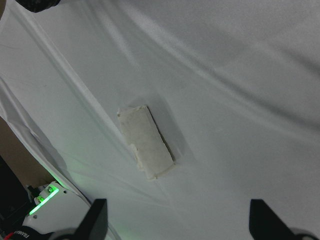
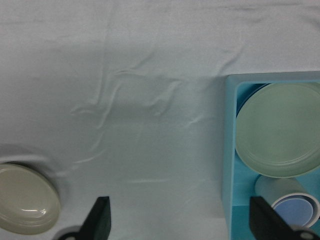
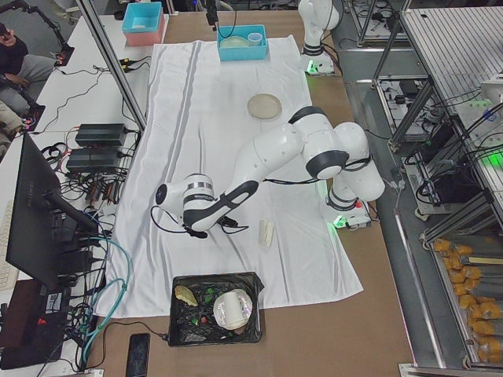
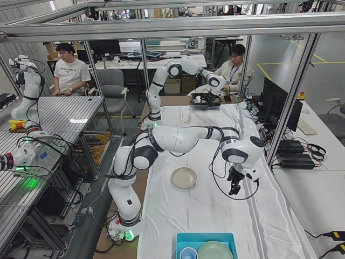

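A flat, pale rectangular piece [image 1: 145, 141], like folded paper or tissue, lies on the white cloth below my left gripper, whose fingers stand wide apart with nothing between them. A beige plate [image 2: 26, 202] lies on the cloth below my right gripper, which is open and empty. Beside it, a blue bin [image 2: 229, 150] holds a pale green plate [image 2: 277, 127] and a cup [image 2: 277, 187] with a blue inside. In the camera left view a black lined tray [image 3: 180, 322] at the near end holds a white container and other items.
The white cloth [image 3: 189, 102] covers the table, mostly clear between the bins. A monitor [image 3: 35, 220], cables and power boxes crowd the left side. A metal frame table [image 3: 440, 55] stands at the right, and a phone [image 3: 137, 353] lies beside the black tray.
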